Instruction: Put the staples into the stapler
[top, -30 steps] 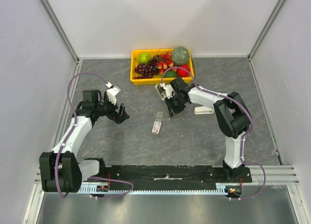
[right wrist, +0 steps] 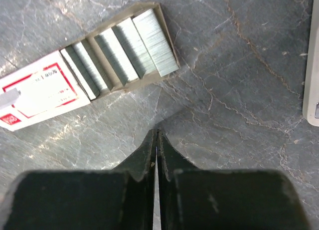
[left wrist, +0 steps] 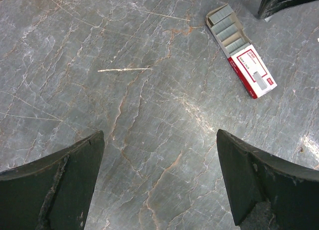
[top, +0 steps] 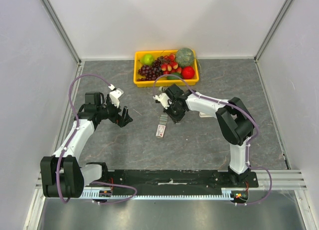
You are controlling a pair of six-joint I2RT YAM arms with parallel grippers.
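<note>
An open box of staples (top: 161, 126) lies at the table's middle, its sticks showing in rows at one end (right wrist: 151, 40) and a red-and-white label at the other (left wrist: 251, 70). My right gripper is shut just beside the staples, its fingertips meeting; nothing clear shows between them. My left gripper stands open over bare table to the left, nothing between its fingers. A pale object (right wrist: 311, 85), perhaps the stapler, sits at the right edge of the right wrist view, partly cut off.
A yellow tray (top: 139, 78) of fruit stands at the back. A pale item (top: 205, 114) lies right of the box, partly hidden by the right arm. The front and left middle of the table are clear.
My right gripper has moved left toward the staples box over the last second, covering more of the pale item on the right. The left arm and box have not moved.
</note>
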